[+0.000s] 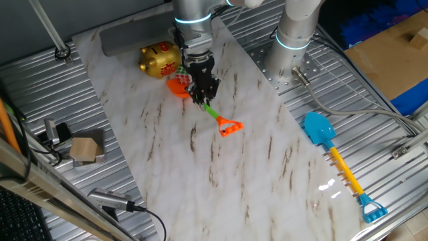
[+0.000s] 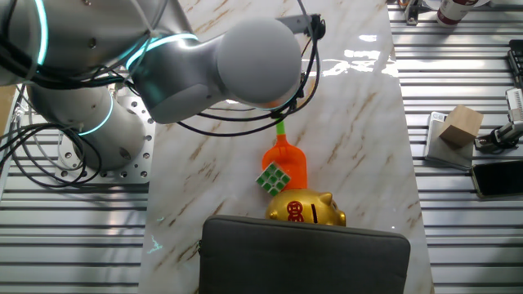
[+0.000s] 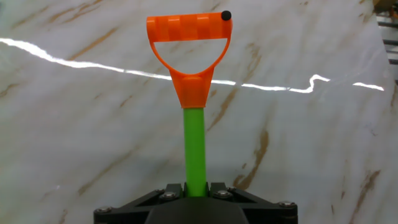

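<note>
A toy shovel with an orange D-handle (image 3: 189, 28), green shaft (image 3: 194, 143) and orange blade (image 2: 294, 163) is held by my gripper. The fingers are shut on the shaft, one finger on each side. In exterior view 1 the gripper (image 1: 202, 100) hangs over the marble board, with the handle (image 1: 230, 127) towards the front and the blade (image 1: 178, 88) behind. A small puzzle cube (image 2: 273, 179) with a green face showing is at the blade's side, overlapping it in view; whether it rests on the blade I cannot tell. Behind it stands a golden piggy bank (image 1: 160, 59).
A dark grey case (image 2: 302, 257) lies behind the piggy bank. A blue and yellow shovel (image 1: 341, 164) lies on the right, by the board's edge. A wooden block (image 1: 83, 149) sits off the board on the left. The front of the marble board (image 1: 221, 194) is clear.
</note>
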